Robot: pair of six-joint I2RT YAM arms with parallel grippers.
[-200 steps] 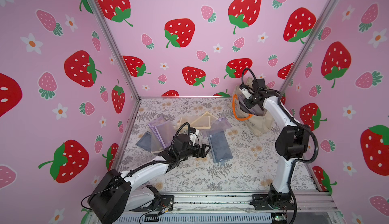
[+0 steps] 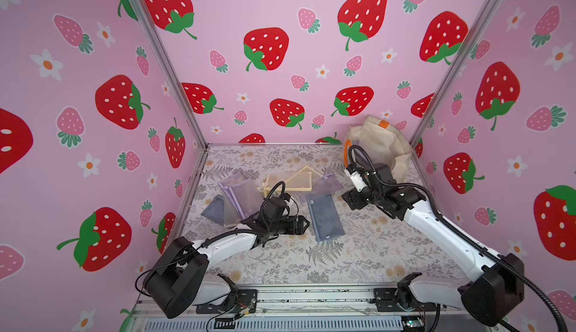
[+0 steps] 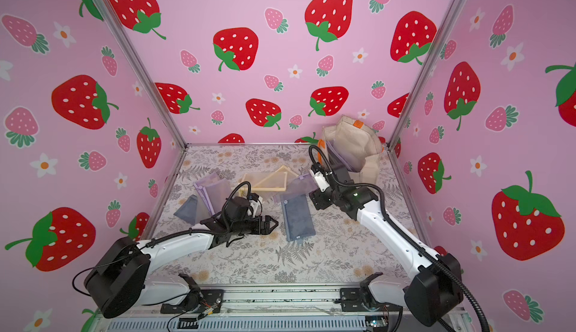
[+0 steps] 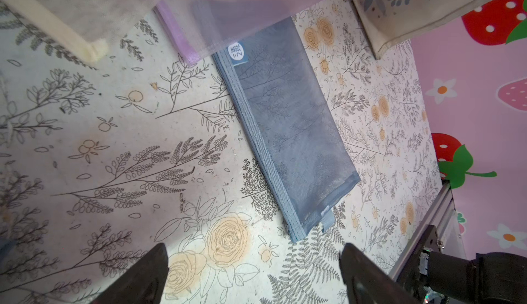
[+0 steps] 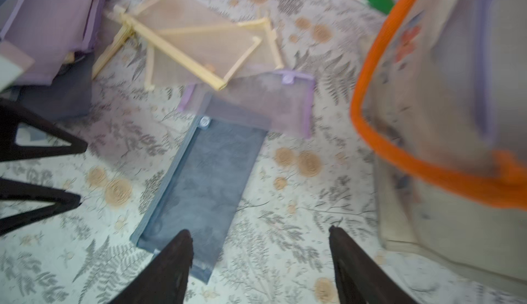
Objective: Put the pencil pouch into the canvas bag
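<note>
A blue-grey mesh pouch [image 4: 291, 111] lies flat mid-table, its far end under a translucent purple pouch [image 5: 274, 98]. Cream-edged pouches [image 5: 192, 35] overlap behind it. The canvas bag [image 2: 378, 140], with an orange handle [image 5: 384, 144], stands upright at the back right; inside its mouth a purplish pouch [image 3: 348, 157] shows. My left gripper [image 2: 303, 225] stands open just left of the blue-grey pouch, nothing between its fingers. Between that pouch and the bag, my right gripper [image 2: 352, 198] hangs open and empty, above the table.
More purple pouches [image 2: 240, 195] and another blue one [image 2: 213, 210] lie in a pile at the left, behind my left arm. Bare table [image 2: 372, 242] shows at the front right. The bag's orange handle loops toward the pouches.
My right arm has pulled back from the bag's mouth, coming forward and left toward the middle of the table. The left gripper has shifted only slightly.
</note>
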